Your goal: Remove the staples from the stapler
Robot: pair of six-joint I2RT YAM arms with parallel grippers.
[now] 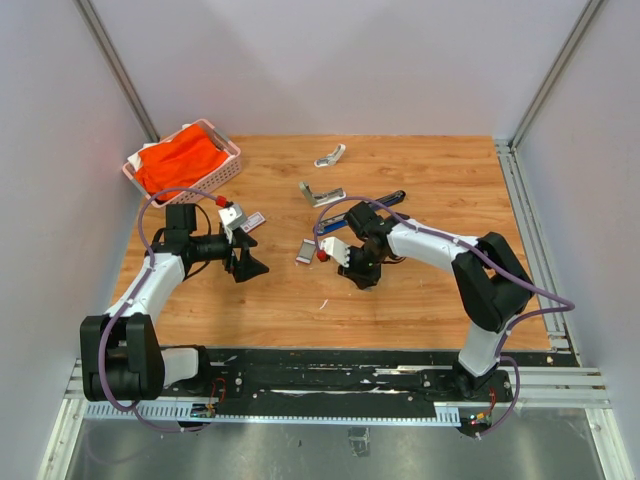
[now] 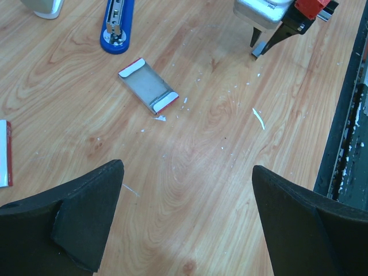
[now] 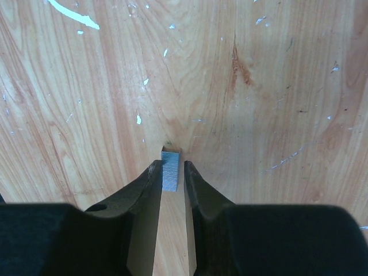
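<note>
My right gripper is part open just over a small strip of staples (image 3: 169,178) lying on the table, its fingertips close around it; whether they touch it I cannot tell. In the left wrist view the strip (image 2: 259,47) shows below those fingertips. A blue stapler (image 2: 117,40) lies behind, partly out of frame. My left gripper stands open at the left of the table with nothing between its fingers. A staple box (image 2: 148,86) lies between the grippers.
A pink basket (image 1: 215,180) with orange cloth stands at the back left. Grey stapler-like pieces (image 1: 320,198) and another box (image 2: 5,153) lie farther back. White scraps are scattered about. The front middle is mostly clear.
</note>
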